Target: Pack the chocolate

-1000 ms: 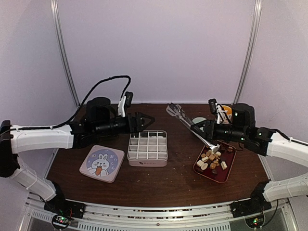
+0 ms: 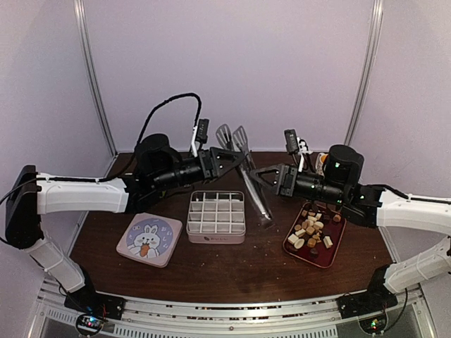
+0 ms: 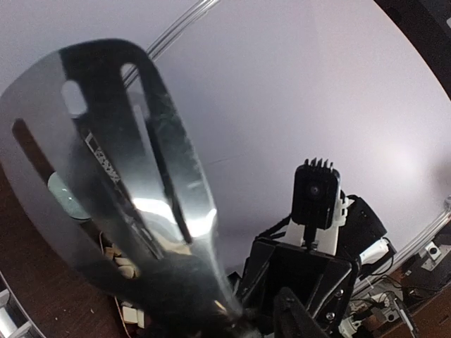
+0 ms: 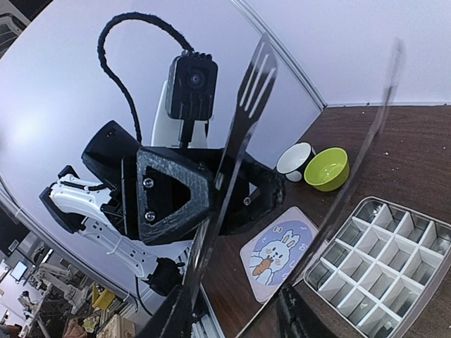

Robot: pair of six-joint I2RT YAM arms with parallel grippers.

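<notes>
Steel tongs [image 2: 254, 190] with slotted heads hang upright between my grippers, above the table. My right gripper [image 2: 271, 176] is shut on them. My left gripper [image 2: 225, 160] is part open at the tongs' upper part, beside the slotted heads; whether it touches them is unclear. The slotted head [image 3: 155, 183] fills much of the left wrist view. Below stands the pink divided box [image 2: 216, 238], with empty compartments as far as seen; its bunny lid [image 2: 148, 239] lies to its left. Chocolate pieces [image 2: 310, 236] lie on the red tray [image 2: 321, 260] at the right.
A green bowl [image 4: 325, 169] and a white cup [image 4: 294, 158] stand behind the left arm in the right wrist view. A cup is partly hidden behind the right arm. The table's front middle is clear.
My right gripper has moved left and up, turning the tongs more upright. My left gripper has risen and moved right to meet the tongs.
</notes>
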